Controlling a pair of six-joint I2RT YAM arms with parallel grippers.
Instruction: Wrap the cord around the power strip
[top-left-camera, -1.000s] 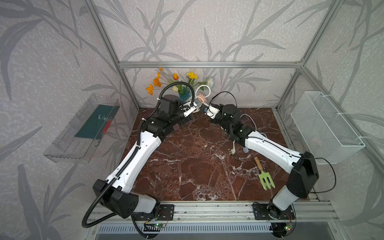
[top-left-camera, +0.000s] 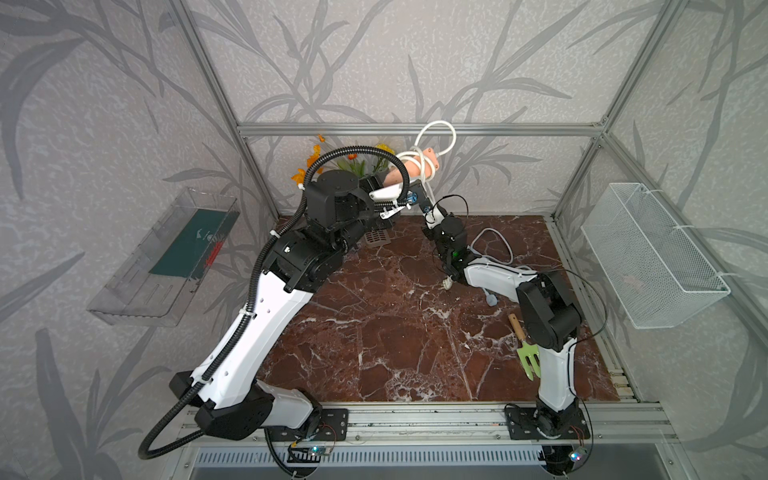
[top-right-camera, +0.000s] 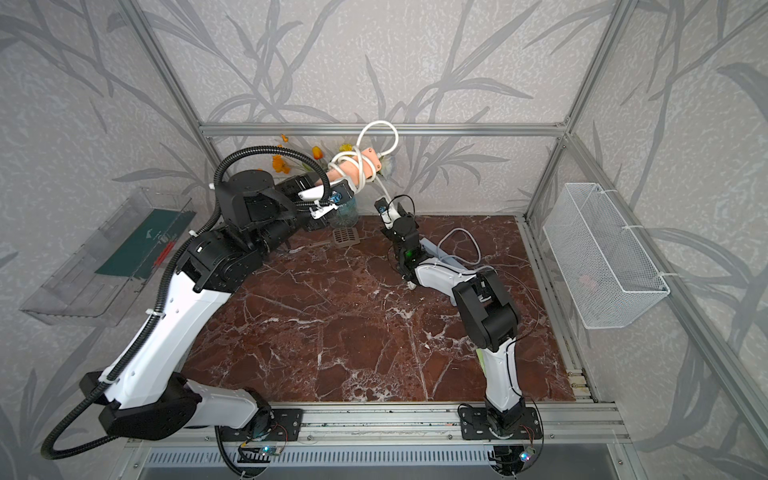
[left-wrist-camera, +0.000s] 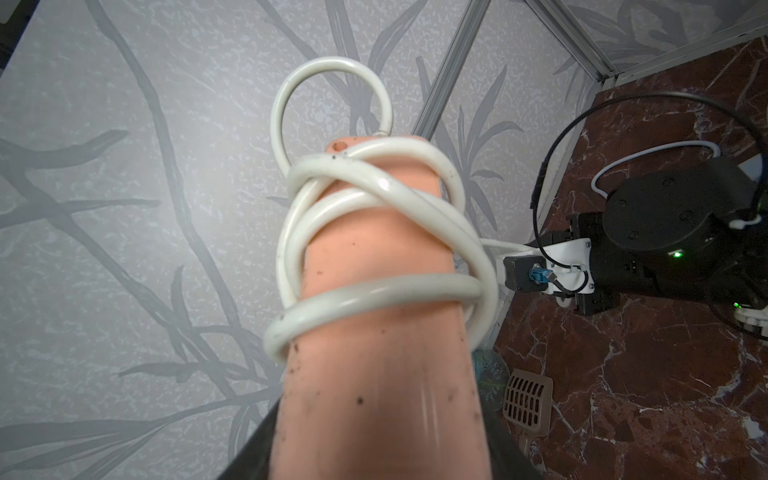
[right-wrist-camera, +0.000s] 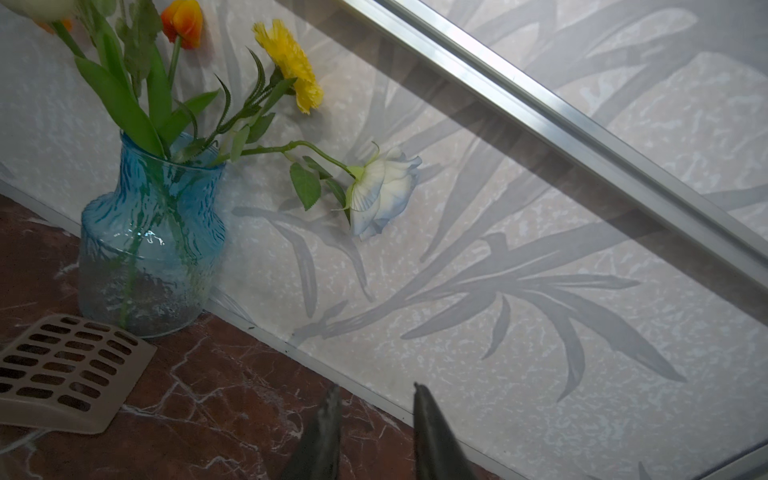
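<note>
The salmon power strip (left-wrist-camera: 376, 368) is held aloft by my left gripper (top-right-camera: 320, 192), shut on it, near the back wall. White cord (left-wrist-camera: 384, 288) lies in several crossing loops around the strip, with a free loop (left-wrist-camera: 276, 112) standing out past its end. A length of cord hangs down toward the lower right. My right gripper is lower, near the back of the table, its two blurred fingertips apart with nothing seen between them.
A vase (right-wrist-camera: 152, 256) of flowers stands by the back wall beside a tan slotted piece (right-wrist-camera: 72, 368). A green garden fork (top-left-camera: 528, 356) lies at the right front. Baskets (top-left-camera: 652, 264) hang on the side walls. The central table is mostly clear.
My left gripper has risen with the strip and cord. My right arm has drawn back to the right, away from the strip, its elbow folding inward.
</note>
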